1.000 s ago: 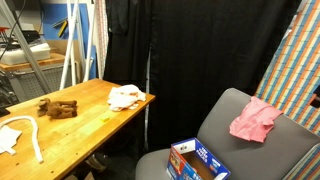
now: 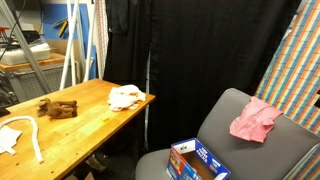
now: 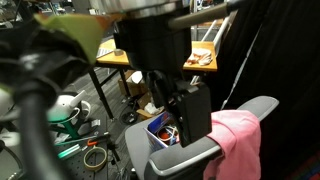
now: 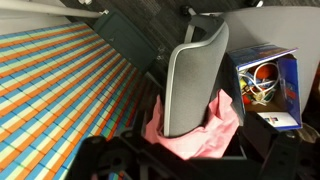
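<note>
A pink cloth (image 2: 255, 119) hangs over the top of the grey chair's backrest (image 2: 218, 118). From the wrist view, the cloth (image 4: 205, 136) lies around the backrest's upper edge, between and beyond my fingers. My gripper is above it with its two dark fingers spread apart, and nothing appears clamped between them. In exterior view 2 the gripper (image 3: 182, 112) looms large near the camera, with the pink cloth (image 3: 235, 143) behind and to its right. On the chair seat stands a blue box (image 4: 270, 88) holding cables.
A wooden table (image 2: 95, 105) stands left of the chair, bearing a brown stuffed animal (image 2: 57, 108), a whitish cloth (image 2: 126, 97) and a white curved tube (image 2: 35, 138). Black curtains (image 2: 205, 60) hang behind. A striped colourful cloth (image 4: 65, 90) fills the wrist view's left side.
</note>
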